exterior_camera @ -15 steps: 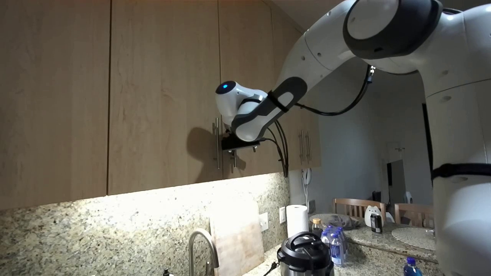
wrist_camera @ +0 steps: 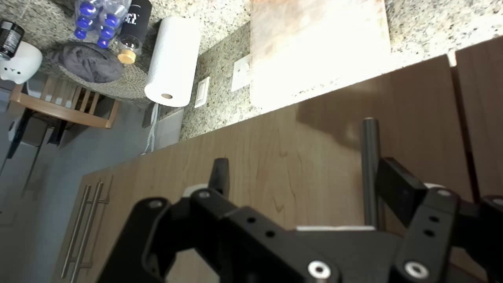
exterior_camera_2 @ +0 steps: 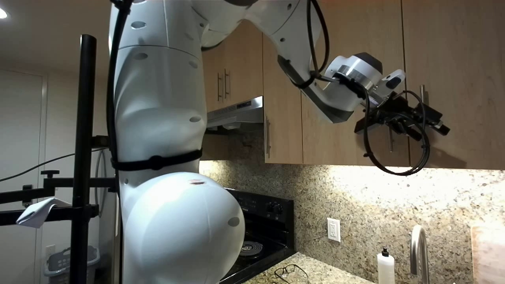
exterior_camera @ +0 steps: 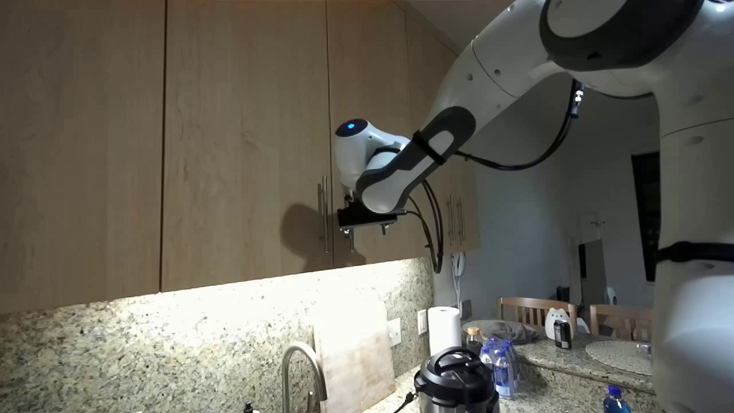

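My gripper is open, its two black fingers wide apart in front of a wooden cabinet door (wrist_camera: 264,155). A vertical metal bar handle (wrist_camera: 371,165) on that door appears between the fingers in the wrist view, close beside the right-hand finger (wrist_camera: 401,188). Nothing is visibly grasped; whether that finger touches the handle I cannot tell. In exterior view 1 the black gripper (exterior_camera: 366,230) hangs at the lower part of the door, partly covering the handle. The adjacent door's handle (exterior_camera: 326,214) stands just left of it.
Below the cabinets are a faucet (exterior_camera: 303,365), a cutting board (exterior_camera: 354,351), a pressure cooker (exterior_camera: 457,382), a paper towel roll (exterior_camera: 444,329) and water bottles (exterior_camera: 504,368). A range hood (exterior_camera_2: 236,113) juts out farther along. Cables (exterior_camera_2: 419,163) loop below the wrist.
In exterior view 1 the arm and gripper have shifted a little to the right, farther from the left door's handle. The doors look unmoved.
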